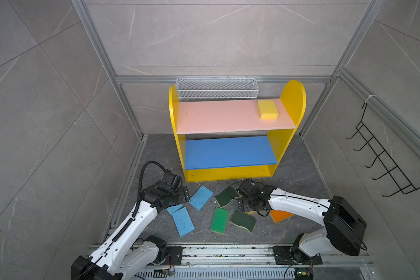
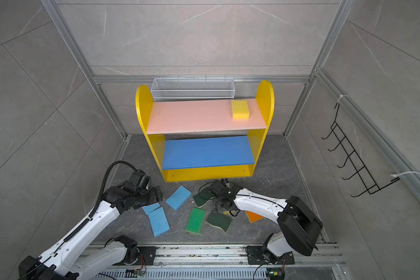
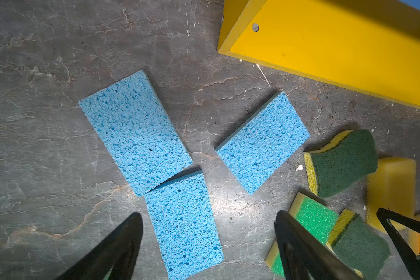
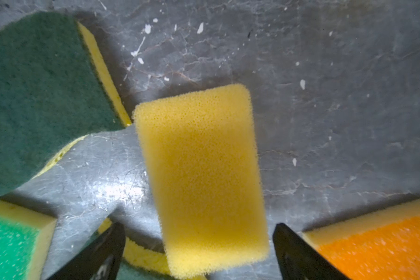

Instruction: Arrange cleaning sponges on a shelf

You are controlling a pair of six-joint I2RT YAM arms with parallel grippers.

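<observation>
A yellow sponge [image 1: 267, 109] sits at the right of the pink upper shelf [image 1: 219, 114]; the blue lower shelf [image 1: 226, 151] is bare. On the floor lie several blue sponges [image 3: 261, 142], dark green sponges [image 3: 345, 161], a bright green sponge [image 1: 218, 219] and an orange sponge [image 4: 368, 242]. My left gripper hovers open over the blue sponges at the left, holding nothing. My right gripper stands open above a yellow sponge [image 4: 198, 172], its fingertips either side of the sponge's near end in the right wrist view.
The yellow shelf unit [image 1: 296, 93] stands behind the sponges. A white wire basket [image 1: 217, 87] is at the back wall, and a black hook rack [image 1: 382, 163] hangs on the right wall. Bare floor shows either side of the unit.
</observation>
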